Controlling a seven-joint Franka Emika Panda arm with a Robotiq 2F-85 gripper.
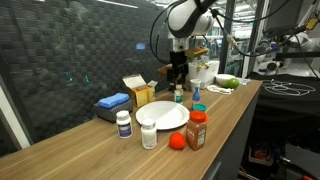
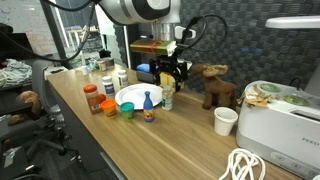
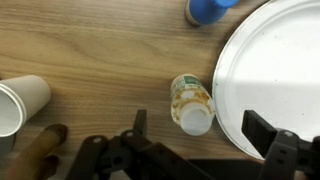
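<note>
Seen from above in the wrist view, a small bottle with a patterned body and pale cap (image 3: 192,106) stands close beside the rim of a white plate (image 3: 285,65). My gripper is open around the bottle's sides, one dark finger to its left and the other to its right over the plate. Visible gaps separate both fingers from the bottle. In exterior view 2 the bottle (image 2: 168,101) is upright below my gripper (image 2: 172,84), with its top close to the fingers. In exterior view 1 the arm comes down beyond the plate.
A blue bottle (image 2: 148,108) and green cup (image 2: 127,111) are nearby on the counter. A brown animal figure (image 2: 218,86) and white cup (image 2: 225,121) occupy the other side. Jars (image 1: 148,134) and a tomato (image 1: 177,141) surround the plate. Bare wood lies in the foreground of exterior view 2.
</note>
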